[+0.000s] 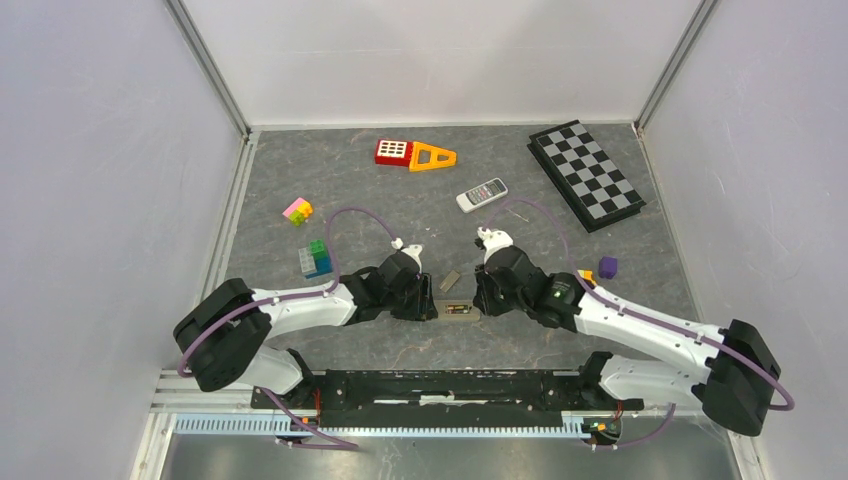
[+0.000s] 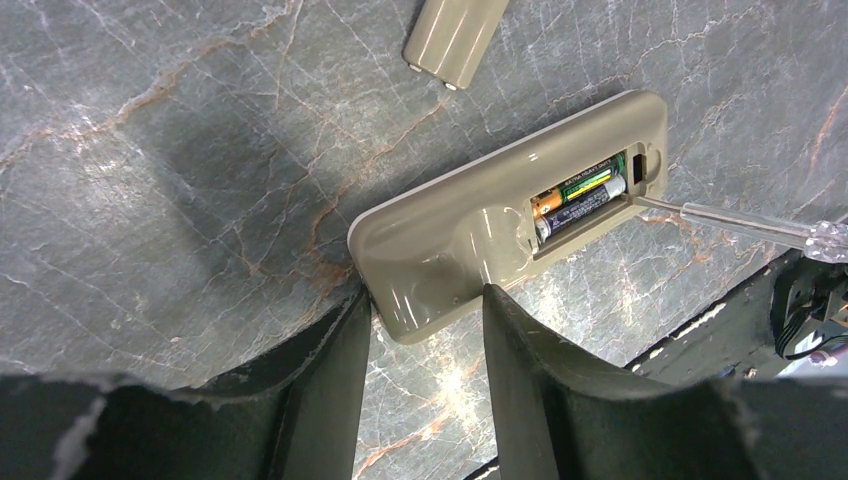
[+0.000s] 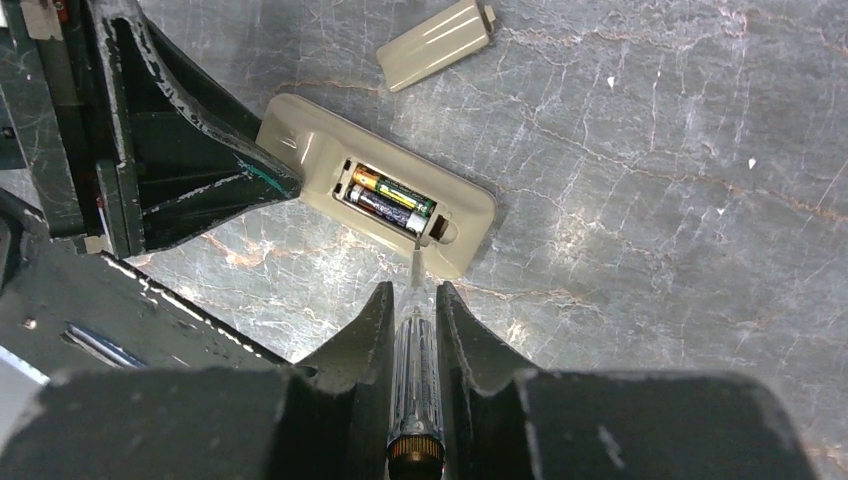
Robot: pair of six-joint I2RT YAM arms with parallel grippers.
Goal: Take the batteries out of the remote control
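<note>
The beige remote control lies back side up, its battery bay uncovered. Inside sit two batteries: a green-and-orange one and a dark one, side by side. My left gripper is shut on the closed end of the remote. In the right wrist view, a clear screwdriver is held with my right gripper shut on it. Its thin metal tip reaches the bay's edge, close to the silver end of the dark battery; whether it touches the battery I cannot tell.
The remote's loose cover lies just beyond it. Farther back are a white remote, a red-and-yellow toy and a checkered board. Toy blocks stand at the left. A purple block sits behind the right arm.
</note>
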